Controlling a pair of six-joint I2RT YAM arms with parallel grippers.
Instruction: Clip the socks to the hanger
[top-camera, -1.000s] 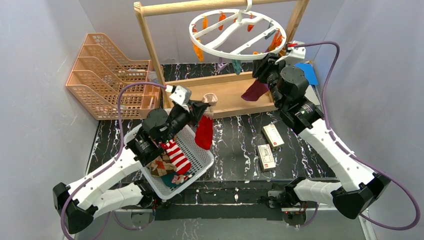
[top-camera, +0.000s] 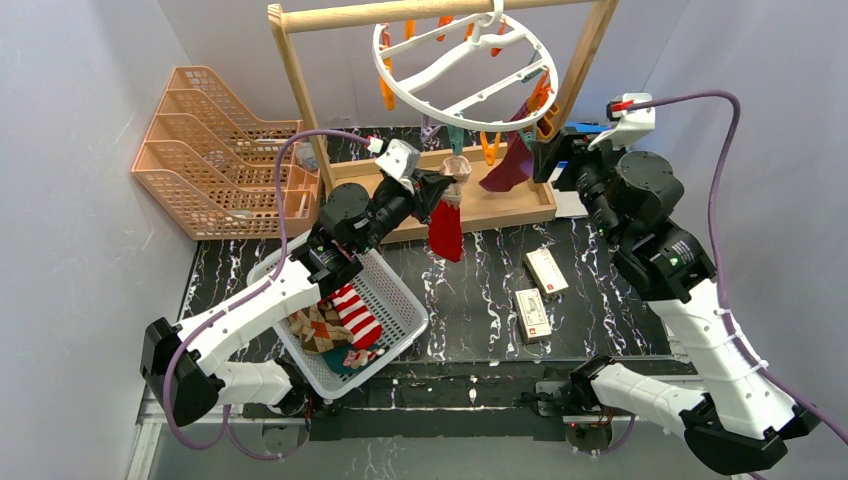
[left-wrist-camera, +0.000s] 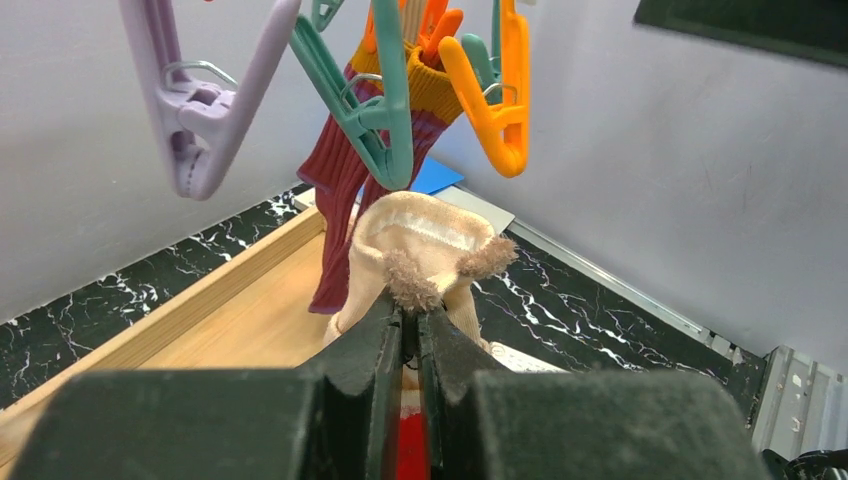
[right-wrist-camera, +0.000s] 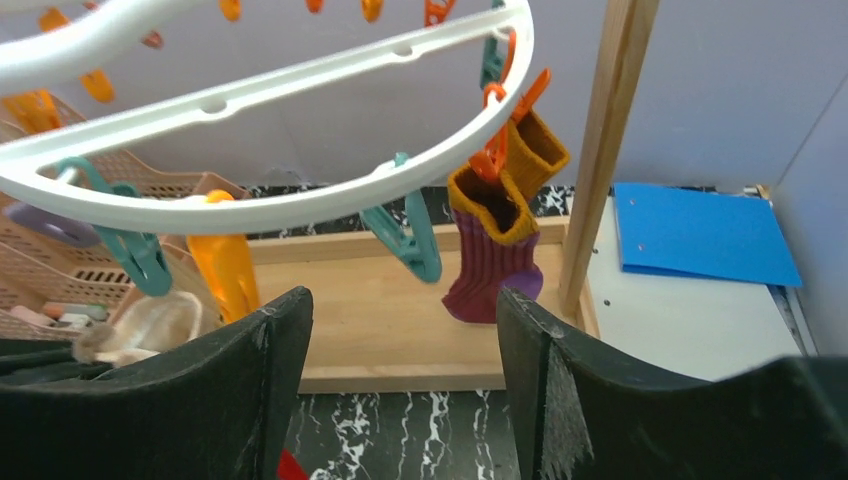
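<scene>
My left gripper is shut on the cuff of a red sock (top-camera: 446, 230) with a cream top (left-wrist-camera: 425, 222) and fuzzy trim; the red foot hangs below. Just above the cuff in the left wrist view dangle a green clip (left-wrist-camera: 370, 125), an orange clip (left-wrist-camera: 497, 110) and a lilac clip (left-wrist-camera: 205, 110), all apart from it. They belong to the round white hanger (top-camera: 425, 105). Purple socks with mustard cuffs (right-wrist-camera: 500, 215) hang from orange clips at its right side. My right gripper stands open and empty, right of the hanger in the top view.
A grey basket (top-camera: 408, 300) holds several other socks, among them a striped one (top-camera: 355, 313). Two small boxes (top-camera: 533, 315) lie on the dark table. The wooden stand's post (right-wrist-camera: 608, 150) rises near my right gripper, and a peach rack (top-camera: 215, 150) stands at the left.
The left gripper has carried the red sock right and toward the hanger. My right gripper has moved right, away from the purple socks. The hanger has shifted and turned slightly.
</scene>
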